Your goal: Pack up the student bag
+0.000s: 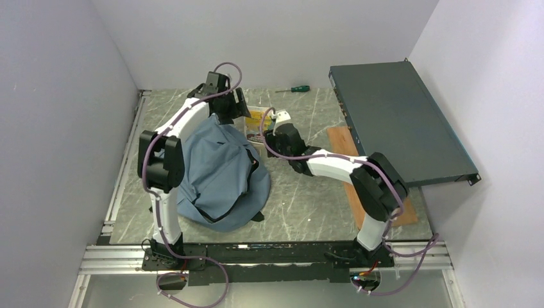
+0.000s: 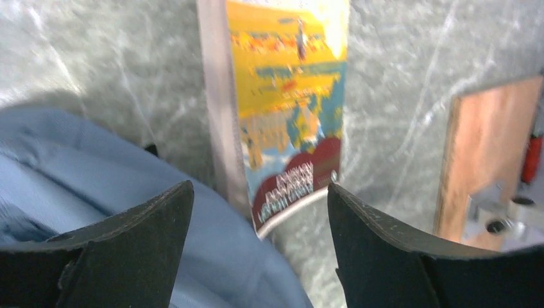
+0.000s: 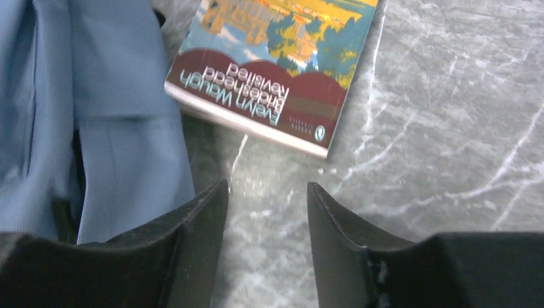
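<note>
A paperback book (image 1: 256, 120) with a yellow, blue and maroon cover lies flat beside the blue bag (image 1: 218, 173); it also shows in the left wrist view (image 2: 289, 115) and right wrist view (image 3: 268, 83). My left gripper (image 1: 238, 106) is just left of the book, above it, fingers apart with nothing between them (image 2: 260, 202). My right gripper (image 1: 272, 140) is at the book's lower right, its fingers apart over bare marble, just short of the book's title edge (image 3: 268, 199). The bag's fabric lies crumpled, with dark zip edges.
A green screwdriver (image 1: 298, 88) lies at the back. A wooden board (image 1: 404, 215) and a large dark panel (image 1: 401, 122) fill the right side. Bare marble lies at the front centre and back right of the book.
</note>
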